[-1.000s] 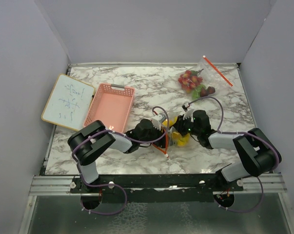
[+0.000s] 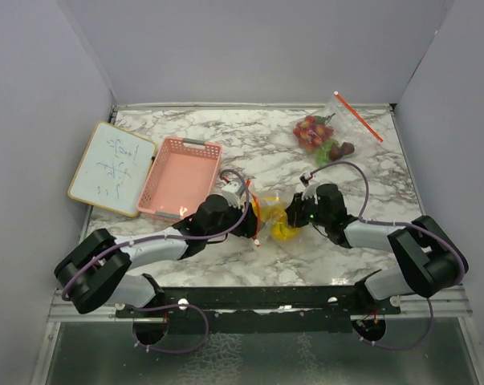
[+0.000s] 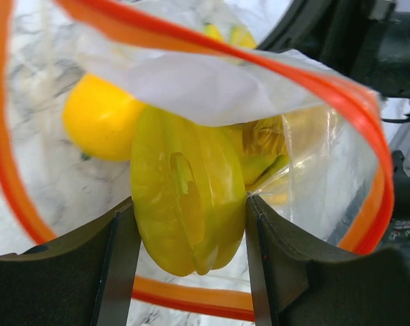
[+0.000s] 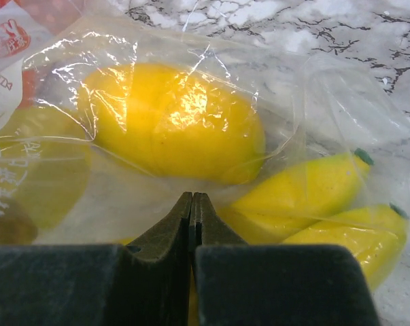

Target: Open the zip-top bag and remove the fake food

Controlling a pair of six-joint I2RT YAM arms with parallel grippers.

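The zip top bag [image 2: 274,216] lies at the front middle with yellow fake food inside. In the left wrist view its orange-rimmed mouth gapes round a yellow fruit [image 3: 188,193], which sits between the fingers of my left gripper; my left gripper is part open, its fingers still moving. A rounder yellow fruit [image 3: 99,115] lies behind. My right gripper is shut at the bag, with nothing visible between its fingers; a yellow oval fruit [image 4: 174,122] and banana-like pieces [image 4: 306,187] show under the plastic.
A pink basket [image 2: 177,176] stands left of centre, beside a whiteboard [image 2: 111,168]. Another bag with red and green fake food [image 2: 322,136] lies at the back right. The back middle of the table is clear.
My left gripper has moved left, away from the right one, with the bag's mouth and yellow fruit shifting that way. The right arm has barely moved.
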